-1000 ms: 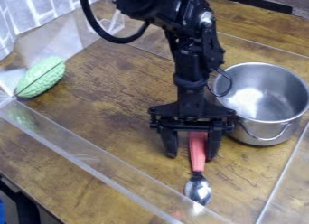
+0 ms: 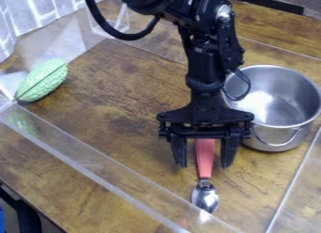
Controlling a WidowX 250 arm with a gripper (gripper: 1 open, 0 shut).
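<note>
A spoon with a red handle (image 2: 205,163) and a metal bowl end (image 2: 205,196) lies on the wooden table, pointing toward the viewer. My black gripper (image 2: 204,156) is low over the upper part of the handle, its fingers apart on either side of it. Whether it touches the handle or the table is unclear.
A steel pot (image 2: 273,96) stands just right of my gripper. A green oval object (image 2: 41,80) lies at the far left. Clear plastic walls run along the left, front and right. The middle-left table (image 2: 113,105) is bare.
My gripper has shifted slightly to the right and appears marginally higher. The spoon and pot stay in place.
</note>
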